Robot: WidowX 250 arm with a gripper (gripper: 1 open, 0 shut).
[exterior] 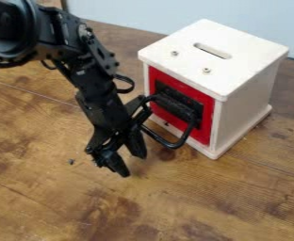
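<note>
A white wooden box with a slot and two screws on top stands at the right, its front a red panel with a black fitting on it. My black gripper hangs low over the wooden floor, left of and in front of the box, fingers pointing down. Its fingers look apart, with nothing visible between them. A black handle loops from the fitting in front of the red panel.
The wooden surface is clear in front, to the left and right of the box. A pale wall stands behind.
</note>
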